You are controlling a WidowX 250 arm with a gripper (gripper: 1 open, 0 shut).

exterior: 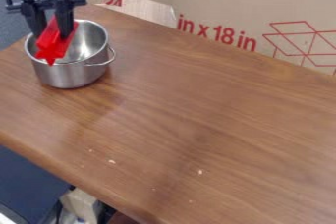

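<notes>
My gripper (55, 17) is at the upper left, pointing down over the metal pot (82, 67). It is shut on a red object (53, 41), which hangs down inside the pot's opening. The pot is silver with a wire handle at its right side and stands on the wooden table near its left edge. The red object's exact shape is hard to tell at this size.
The wooden table (210, 140) is mostly clear to the right and front, with a few small pale specks. A cardboard panel (250, 17) with red lettering runs along the back. The table's left edge drops to a dark blue area.
</notes>
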